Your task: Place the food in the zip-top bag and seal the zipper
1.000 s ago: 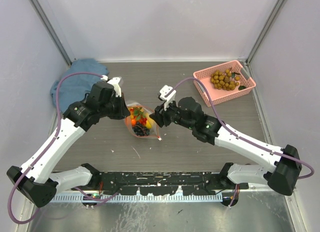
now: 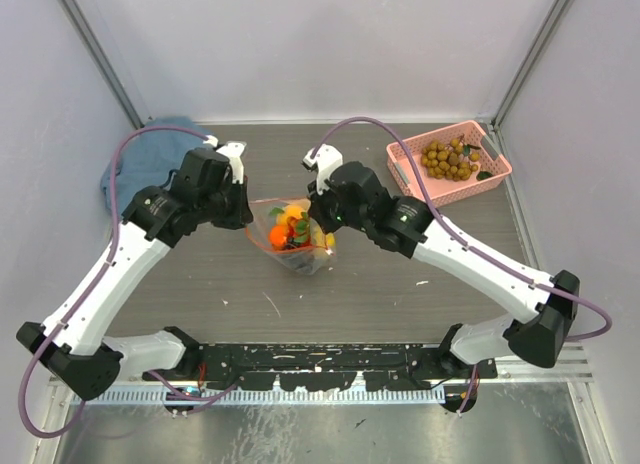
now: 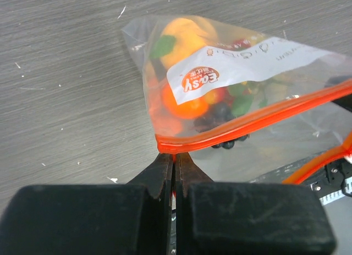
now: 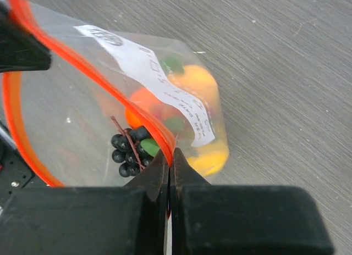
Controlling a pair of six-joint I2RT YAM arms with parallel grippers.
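The clear zip bag [image 2: 308, 261] has an orange zipper rim [image 3: 258, 120] and a white label [image 4: 144, 68]. Inside lie an orange [image 2: 280, 236], yellow fruit [image 4: 199, 84], dark grapes [image 4: 127, 151] and green leaves. My left gripper is shut on one end of the rim, the thin edge pinched at its fingertips. Across the mouth, my right gripper is shut on the opposite side of the rim. Between the two grippers the mouth gapes, its two orange edges apart. In the top view both fingertips are partly hidden by the arms.
A pink basket [image 2: 405, 174] with small brown-yellow round fruit [image 2: 450, 161] stands at the back right. A blue cloth [image 2: 150, 164] lies at the back left. Around the bag, the grey tabletop [image 2: 330, 304] is mostly clear.
My right gripper has moved toward the back and up, and is closed on the bag's rim. The bag now looks tilted and raised at its rim, its mouth turned upward. The left gripper has shifted slightly.
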